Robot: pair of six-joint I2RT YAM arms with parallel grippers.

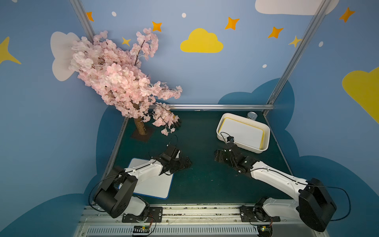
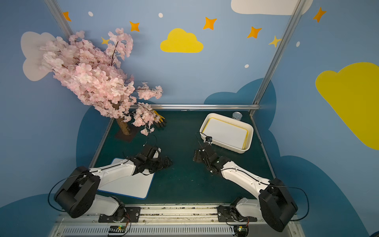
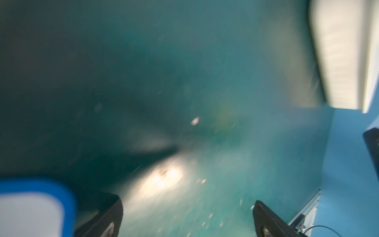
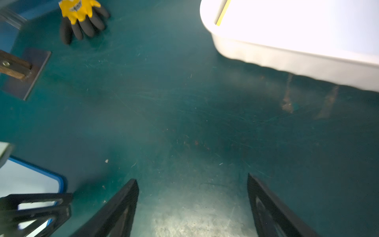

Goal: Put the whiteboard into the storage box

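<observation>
A blue-edged whiteboard (image 1: 156, 186) lies flat at the front left of the dark green table, partly covered by my left arm. The cream storage box (image 1: 259, 150) stands at the back right, and a white board with a yellow edge (image 1: 240, 131) lies inside it. Just past the right edge of the blue-edged board, my left gripper (image 1: 188, 162) is open and empty; one blue corner shows at the lower left of the left wrist view. My right gripper (image 1: 218, 155) is open above bare table, in front of and left of the box, with nothing between its fingers.
An artificial pink blossom tree (image 1: 126, 75) rises at the back left, its branches reaching over the table. A yellow and grey glove (image 4: 83, 17) lies near it. Behind the box stands a small clear cup (image 1: 252, 115). The table's middle is bare.
</observation>
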